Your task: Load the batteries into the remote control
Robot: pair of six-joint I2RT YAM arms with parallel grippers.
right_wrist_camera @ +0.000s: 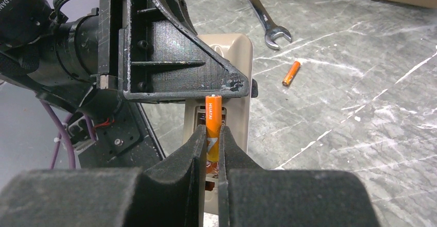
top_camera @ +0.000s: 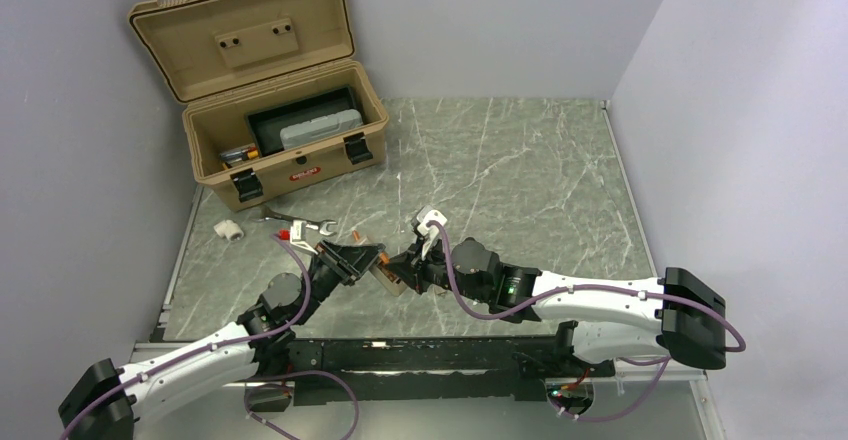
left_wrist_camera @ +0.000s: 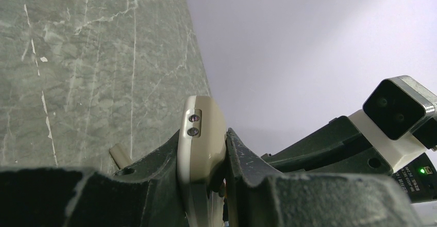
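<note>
The beige remote [right_wrist_camera: 237, 62] stands with its battery bay facing the right wrist camera; my left gripper is shut on it, its black body across the upper part in the right wrist view. An orange battery [right_wrist_camera: 213, 113] is between the fingertips of my right gripper, over the bay. A loose orange battery [right_wrist_camera: 291, 74] lies on the marble surface beside the remote. In the top view both grippers meet at front centre-left.
A wrench [top_camera: 298, 221], a white cylinder [top_camera: 228, 231] and a red object [top_camera: 283, 234] lie left of the arms. An open tan toolbox [top_camera: 310, 175] stands at the back left. The back right of the surface [top_camera: 530, 170] is clear.
</note>
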